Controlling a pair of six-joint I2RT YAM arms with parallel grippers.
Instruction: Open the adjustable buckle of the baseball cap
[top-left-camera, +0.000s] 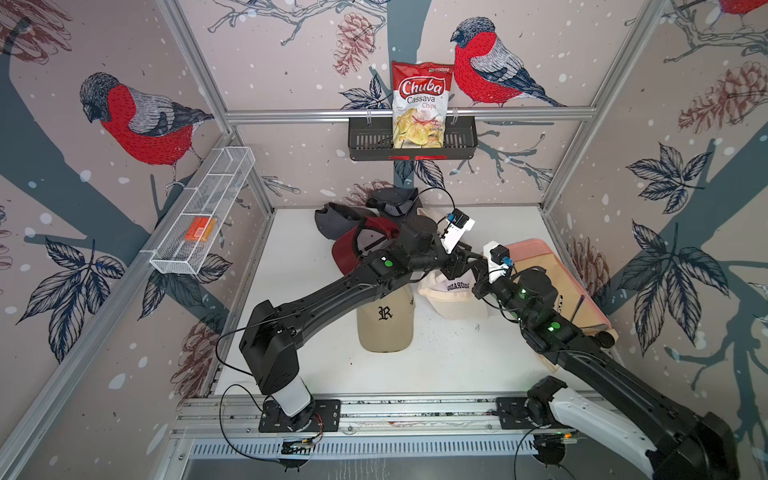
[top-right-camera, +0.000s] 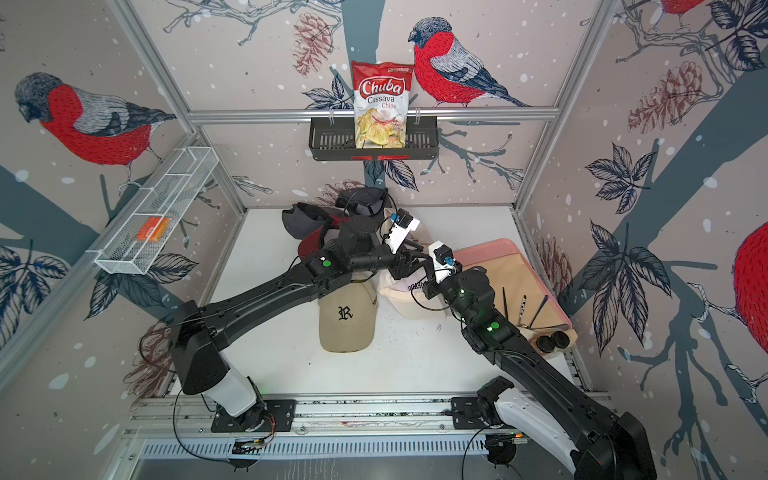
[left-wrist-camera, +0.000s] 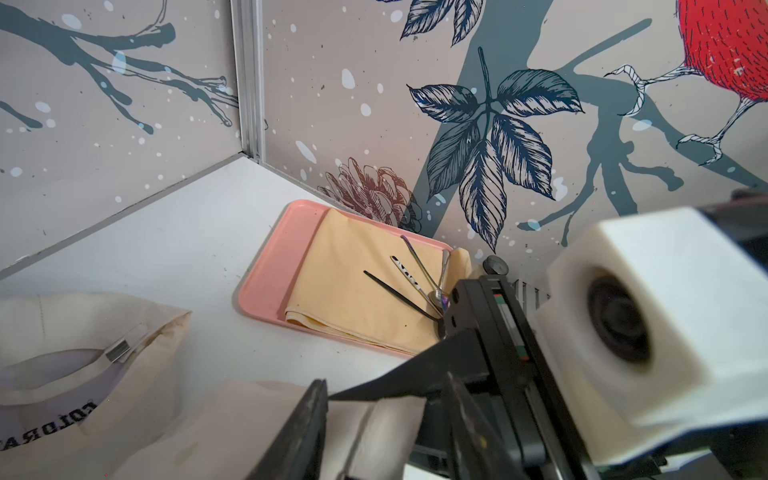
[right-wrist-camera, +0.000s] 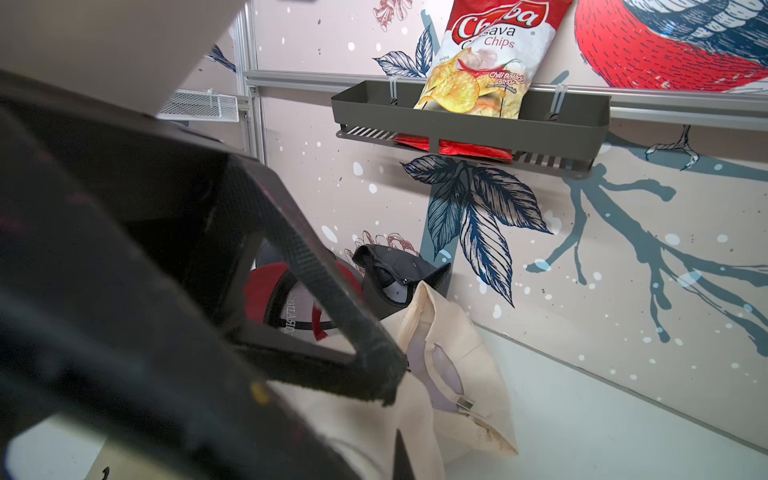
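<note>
A cream cap with lettering (top-left-camera: 452, 300) is partly hidden under both grippers at mid-table. My left gripper (top-left-camera: 460, 264) is beside my right gripper (top-right-camera: 432, 280) over it; in the left wrist view the left fingers stand apart with cream cloth (left-wrist-camera: 376, 428) between or behind them, so a hold is unclear. My right gripper looks shut, its tips close to the cream cloth; whether it pinches it is hidden. The cream cap (right-wrist-camera: 472, 360) has a strap and metal buckle (right-wrist-camera: 464, 404) at its back. The worked cap's buckle can be made out on its strap in the left wrist view.
A khaki cap (top-left-camera: 385, 328) lies in front-left; dark and red caps (top-left-camera: 352, 248) are piled at the back. A pink tray (left-wrist-camera: 272, 272) with cloth and utensils is at the right. A hanging basket (top-left-camera: 372, 140) holds chips.
</note>
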